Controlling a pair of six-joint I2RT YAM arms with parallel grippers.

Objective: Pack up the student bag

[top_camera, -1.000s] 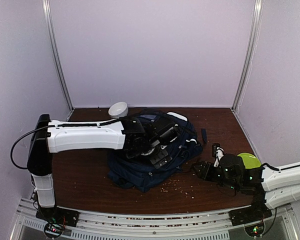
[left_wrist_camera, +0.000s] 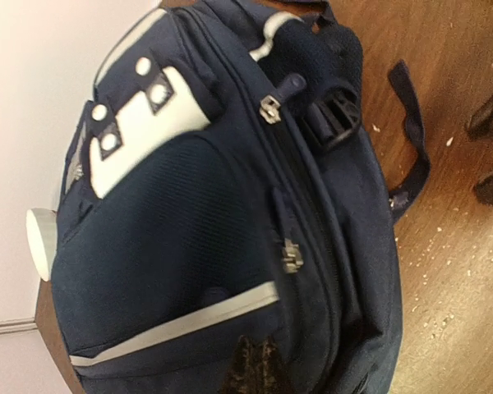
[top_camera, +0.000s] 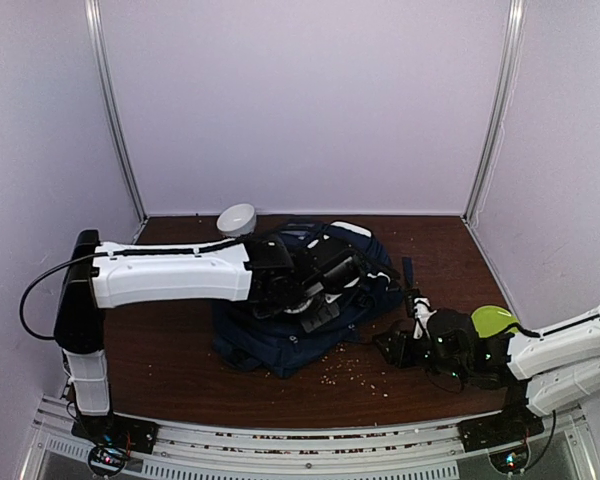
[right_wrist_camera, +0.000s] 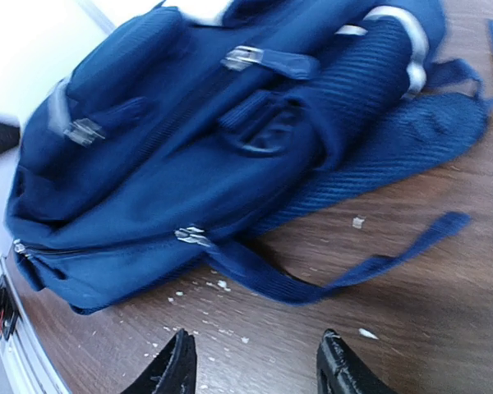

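Observation:
The navy backpack (top_camera: 280,345) lies on the dark table, its front facing up with white panels. My left gripper is shut, nothing between its fingers; it stands over the lower part of the front pocket (left_wrist_camera: 181,238). The pocket's zipper pull (left_wrist_camera: 292,254) hangs up and to the right of those fingertips, outside them. Left of the main zipper slider (left_wrist_camera: 269,109) the white flap shows. Just off the bag's right side my right gripper is open and empty, below a loose strap (right_wrist_camera: 287,287). In the top view, the left arm covers much of the bag.
A white bowl (top_camera: 237,220) stands behind the bag at the back left. At the right, a green plate (top_camera: 493,319) is partly covered by the right arm. Small crumbs (top_camera: 355,380) are scattered in front of the bag. Bare table lies at front left.
My left gripper has gone from open to shut. Its fingers missed the zipper pull on the backpack's front pocket and came together beside it. Over the last second the right gripper has come slightly left.

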